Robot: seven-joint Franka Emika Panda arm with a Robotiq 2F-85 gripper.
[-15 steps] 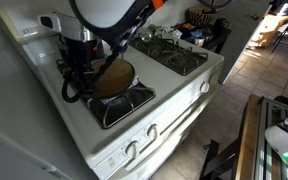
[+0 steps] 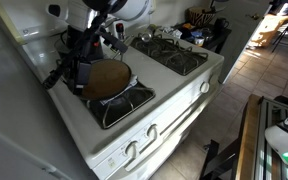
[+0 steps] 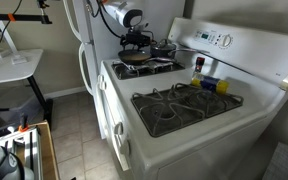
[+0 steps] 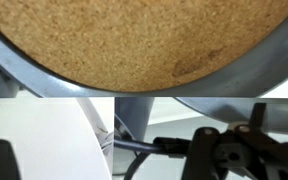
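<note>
A round pan [image 2: 107, 78] with a brown inside rests on the stove's near-left burner. Exterior view 2 shows the same pan [image 3: 136, 58] on the far stove section. In the wrist view its brown bottom and grey rim [image 4: 44, 78] fill the upper part. My gripper [image 2: 68, 78] is low at the pan's left edge, its dark fingers spread apart. Nothing shows held between them. Whether a finger touches the rim cannot be told.
A dark pot [image 3: 164, 48] stands behind the pan. Free burner grates [image 3: 184, 106] lie farther along the stove. Small bottles [image 3: 198, 68] stand by the back panel. A fridge wall [image 2: 14, 100] closes off the left side.
Over the last second the arm has drawn back toward the left rear, uncovering more of the pan. The gripper's fingers have turned at the pan's left side. The pan has not clearly moved.
</note>
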